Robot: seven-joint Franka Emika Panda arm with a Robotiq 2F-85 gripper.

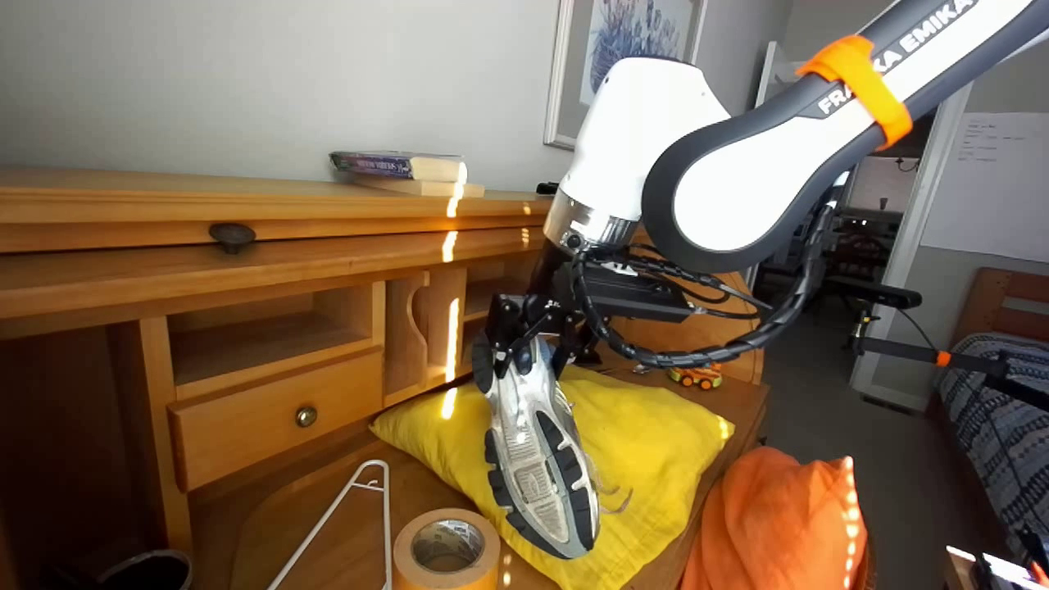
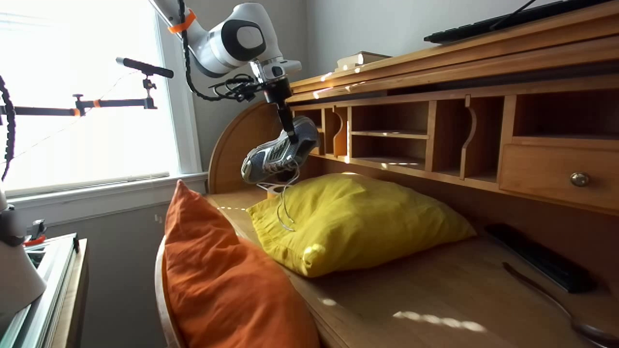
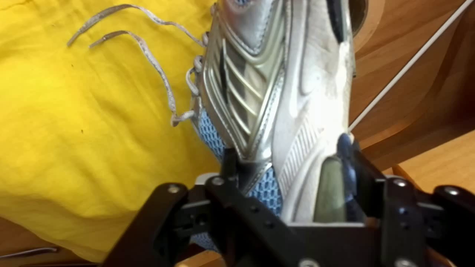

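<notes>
A grey and blue running shoe (image 1: 536,462) hangs from my gripper (image 1: 526,359), its sole facing exterior view 1 and its toe pointing down. In the wrist view my gripper is shut on the shoe's heel end, one finger on the mesh side and the other against the sole. Exterior view 2 shows the shoe (image 2: 281,151) tilted in the air, laces dangling in front of the yellow pillow (image 2: 360,220). That pillow (image 1: 639,423) lies on the desk, behind and below the shoe.
A roll of tape (image 1: 447,551) and a white hanger (image 1: 386,511) lie on the desk beside the pillow. An orange cushion (image 2: 232,278) is at the desk's front edge. Cubbyholes line the back. A black remote (image 2: 539,255) and a spoon (image 2: 545,293) rest at the other end.
</notes>
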